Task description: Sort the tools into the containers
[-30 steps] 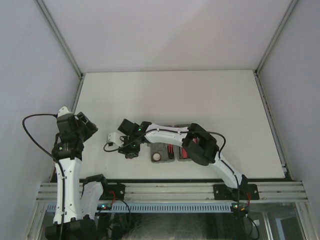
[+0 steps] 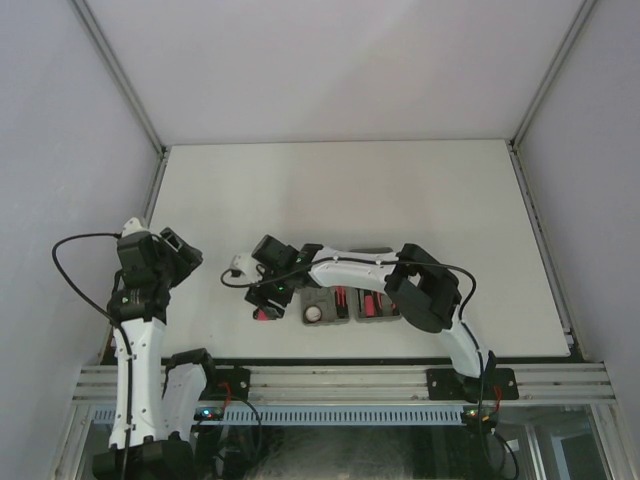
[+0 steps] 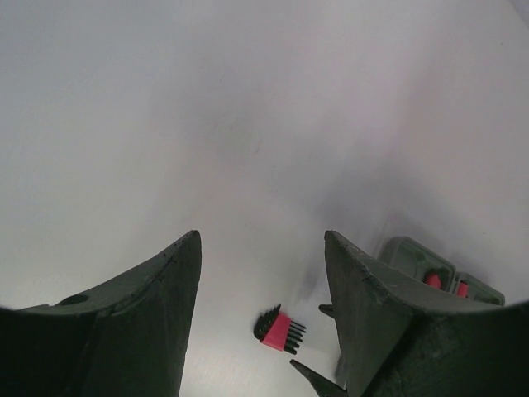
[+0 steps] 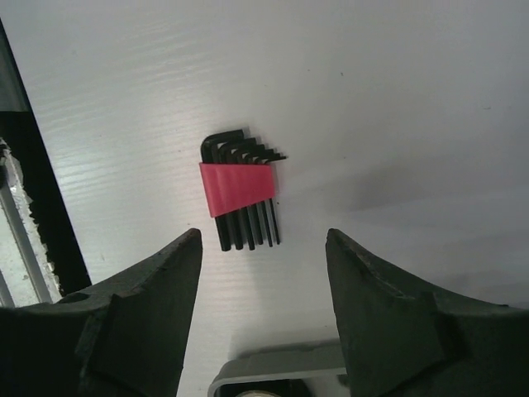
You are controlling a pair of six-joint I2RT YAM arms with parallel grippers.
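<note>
A hex key set in a red holder lies on the white table, between the open fingers of my right gripper and a little beyond their tips in the right wrist view; in the top view it is mostly hidden under that gripper. Grey containers stand to its right, holding red-handled tools and a round item, partly covered by the right arm. My left gripper is open and empty at the table's left, with the hex keys visible ahead of it in its wrist view.
The table is clear across the back half and at the right. Its front edge borders a metal rail, close to the hex keys. Walls enclose the back and sides.
The right gripper has moved slightly right, uncovering some of the red holder in the top view. The left arm has shifted slightly right.
</note>
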